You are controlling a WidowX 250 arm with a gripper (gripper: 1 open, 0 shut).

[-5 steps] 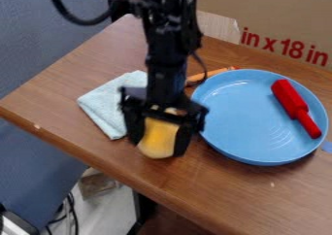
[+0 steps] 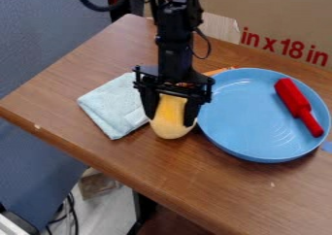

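My black gripper (image 2: pixel 173 101) is low over the wooden table, its fingers on either side of a yellow object (image 2: pixel 170 122) that rests between a folded light-blue cloth (image 2: pixel 111 107) and a blue plate (image 2: pixel 247 122). The yellow thing is partly hidden by the gripper, and I cannot tell whether the fingers press on it. A red object (image 2: pixel 297 107) lies on the plate's right side. Something orange (image 2: pixel 220 70) shows behind the plate, mostly hidden.
The wooden table (image 2: pixel 78 54) is clear at the back left and at the front right. Its left edge drops to the floor, where cables lie. A cardboard box (image 2: pixel 285 16) stands at the back.
The gripper has shifted slightly over the last second and stays around the yellow object. The plate, cloth and red object look unmoved.
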